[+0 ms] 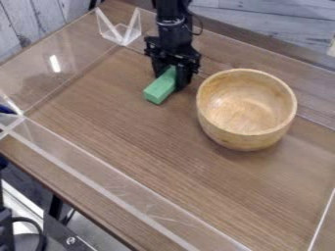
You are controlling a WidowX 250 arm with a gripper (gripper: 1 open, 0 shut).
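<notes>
The black robot arm reaches down from the top centre, its gripper point(170, 61) low over the wooden table, shut on a green block point(161, 86). The block is tilted diagonally, its upper end hidden among the dark fingers. Whether it touches the table is hard to tell.
A large wooden bowl point(246, 110) stands to the right of the block. A clear plastic object point(120, 26) is at the upper left. The table's front and left middle are bare, and some dark cables point(26, 235) lie at the lower left corner.
</notes>
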